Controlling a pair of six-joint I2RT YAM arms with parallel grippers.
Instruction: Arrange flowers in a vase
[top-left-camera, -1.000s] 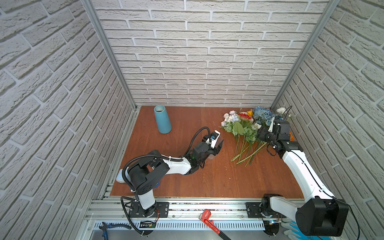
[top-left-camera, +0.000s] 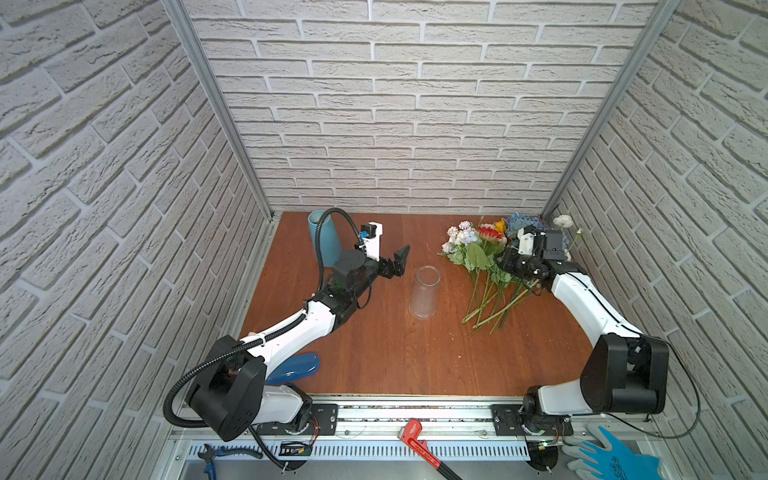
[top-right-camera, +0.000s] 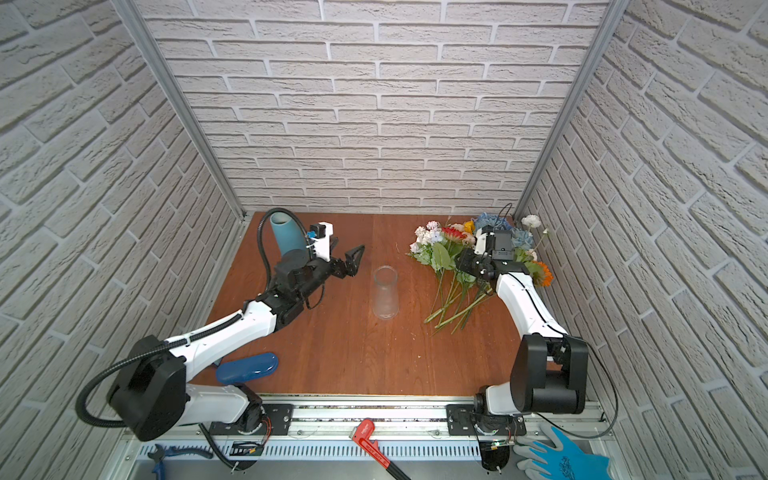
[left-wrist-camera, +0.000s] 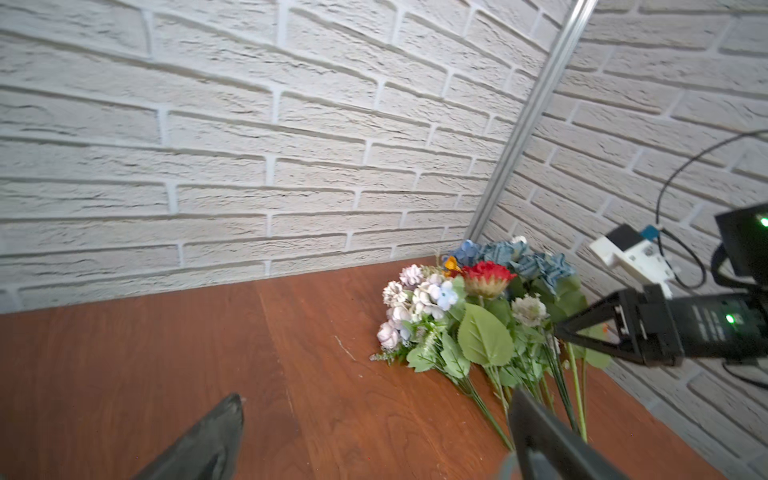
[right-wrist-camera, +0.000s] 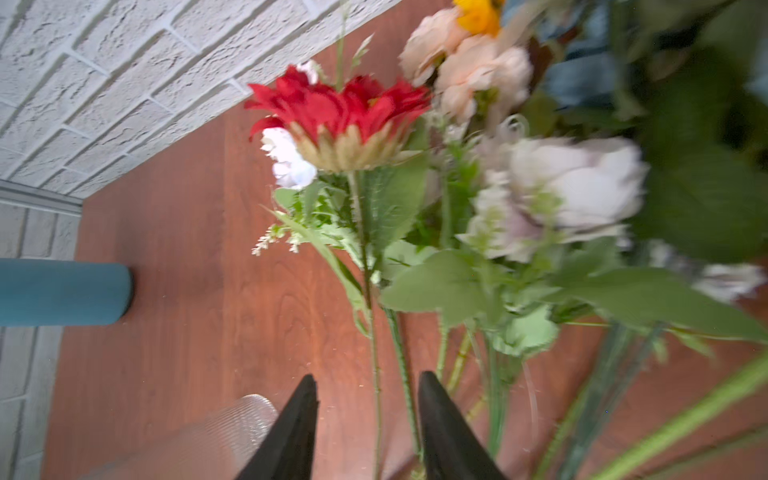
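Note:
A clear ribbed vase stands upright and empty at the middle of the table. My left gripper is open to the left of the vase and above the table, with nothing between its fingers. Flowers lie heaped at the right, blooms to the back and stems toward the front. The red flower, the white-pink blooms and the blue flowers are among them. Over this heap hangs my right gripper, part open. Thin green stems show between and beyond its fingers; no grasp on them can be made out.
A teal vase stands at the back left, partly behind the left arm. A blue object lies at the table's front left. Bare table stretches in front of the clear vase.
My left gripper has moved back and left, away from the clear vase, which now shows fully. My right gripper has shifted slightly left over the flowers. The flowers look unmoved.

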